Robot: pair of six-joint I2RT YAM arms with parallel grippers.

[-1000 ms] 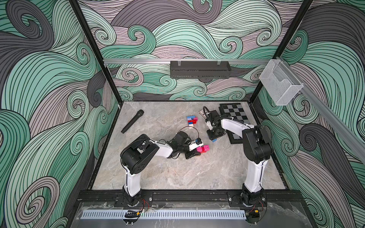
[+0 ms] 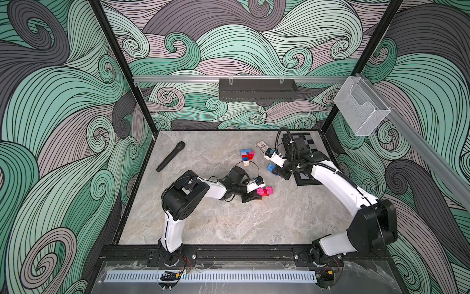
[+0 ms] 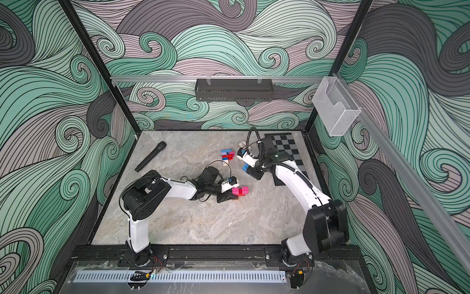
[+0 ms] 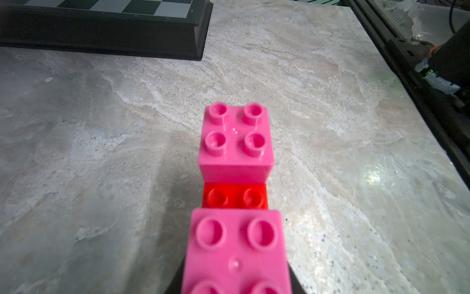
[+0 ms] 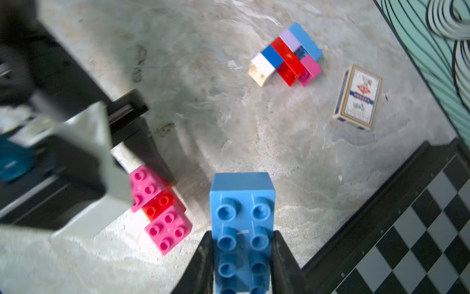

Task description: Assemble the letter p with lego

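My left gripper [image 2: 254,195] is shut on a pink and red brick assembly [image 2: 265,190] low over the table, two pink bricks on a red one, as the left wrist view [image 4: 235,132] shows. My right gripper has its fingers on either side of a long blue brick [image 5: 242,186]; in the top left view it hangs just right of the pink assembly, toward the back. A multicoloured cluster of bricks [image 5: 288,58] lies on the table behind both grippers.
A card box [image 5: 357,95] lies by the chessboard [image 2: 303,139] at the back right. A black microphone [image 2: 170,156] lies at the left. The front of the table [image 2: 235,225] is clear.
My right arm has swung up, and the blue brick now shows more clearly with its gripper. My left gripper and the pink assembly have shifted slightly right.
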